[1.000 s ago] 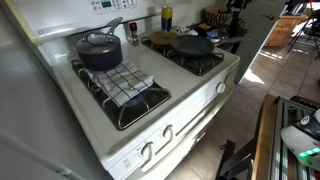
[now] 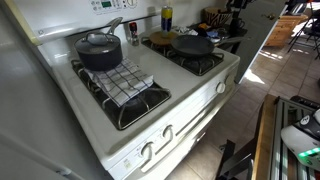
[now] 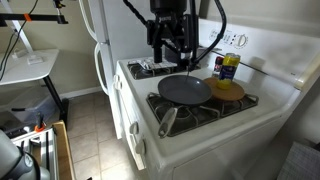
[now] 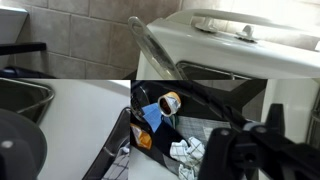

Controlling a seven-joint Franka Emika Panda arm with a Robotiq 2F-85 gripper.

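On the stove's right burners sits a dark frying pan [image 3: 185,90], its handle [image 3: 168,122] pointing toward the right side. Above and just behind it in exterior view 2 hangs my gripper [image 3: 174,52], its two fingers apart and no object visible between them. In exterior view 1 only a dark part of the arm shows at the top right, beyond the pan [image 2: 195,46]. A dark lidded pot [image 2: 100,50] stands at the back left of the stove, and a striped cloth [image 2: 122,82] lies over the left burner grate.
A yellow can [image 3: 228,70] stands at the back, by a round wooden board [image 3: 226,90]. Knobs [image 2: 146,152] line the stove's front. The wrist view shows a dark bin-like space with an orange-and-white container [image 4: 169,103] and checked cloth [image 4: 188,151]. Open floor lies before the stove.
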